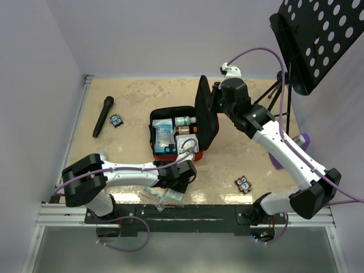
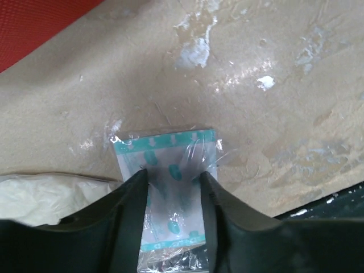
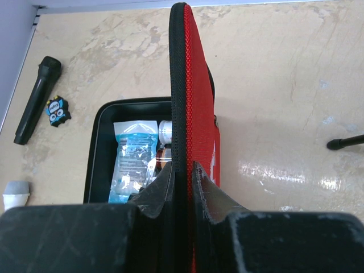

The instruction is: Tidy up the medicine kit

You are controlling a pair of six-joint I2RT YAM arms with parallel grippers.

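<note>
The medicine case (image 1: 153, 133) stands open, holding pouches and bottles (image 1: 186, 120). My right gripper is shut on the edge of its raised lid (image 3: 201, 114). My left gripper is part open over a clear packet (image 2: 170, 222) with teal borders and patches, lying near the table's front edge, its fingers around the packet's middle; whether they grip it is unclear. A second pale packet (image 2: 57, 196) lies to its left.
A black cylinder (image 1: 102, 116), small owl-like items (image 1: 115, 120), a purple object (image 1: 304, 142) and a tripod are around the case. The table right of the case is fairly clear.
</note>
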